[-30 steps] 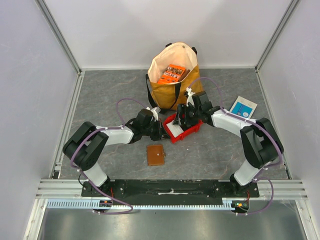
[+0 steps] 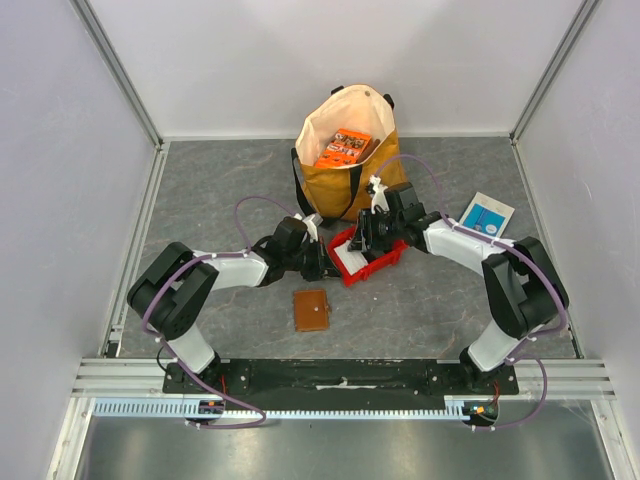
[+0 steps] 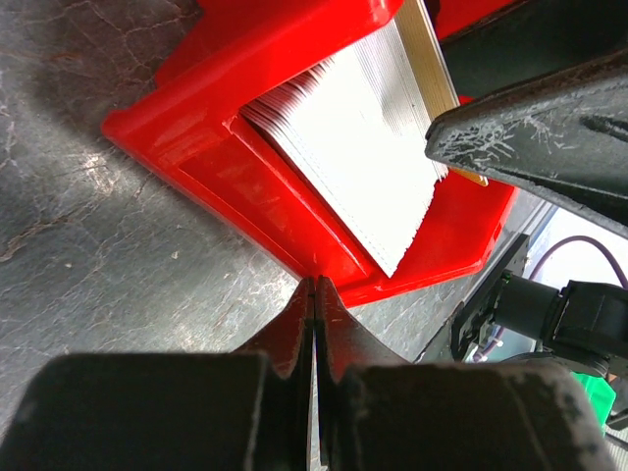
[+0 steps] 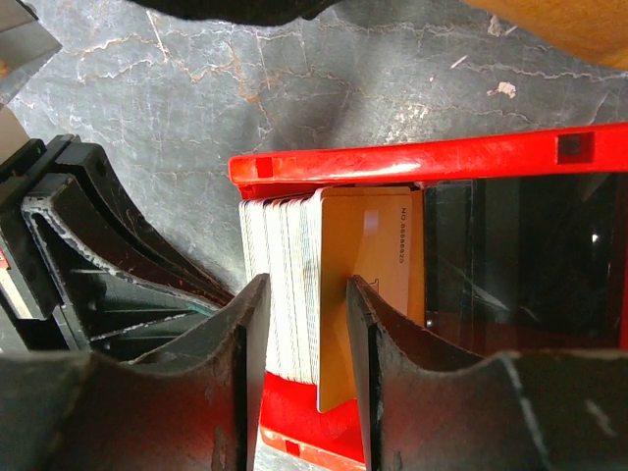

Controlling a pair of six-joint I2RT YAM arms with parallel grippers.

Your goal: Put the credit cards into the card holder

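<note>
White-edged cards (image 3: 343,137) stand packed together in a red basket (image 2: 364,274), with a gold-faced card (image 4: 378,231) at one end of the row. My right gripper is over this end, its fingers apart; card edges and part of the gold face show between the fingertips. Whether either finger touches a card, I cannot tell. My left gripper is shut at the basket's near corner, with nothing visible between its fingers. The brown card holder (image 2: 311,310) lies flat on the table in front of the basket.
Close behind the basket stands a yellow bag (image 2: 333,188) containing an orange item (image 2: 344,148). A white and blue booklet (image 2: 486,216) lies at the far right. Free table surface surrounds the holder and extends to the front right.
The right arm has shifted slightly, still over the cards. The left arm, basket and card holder look unchanged.
</note>
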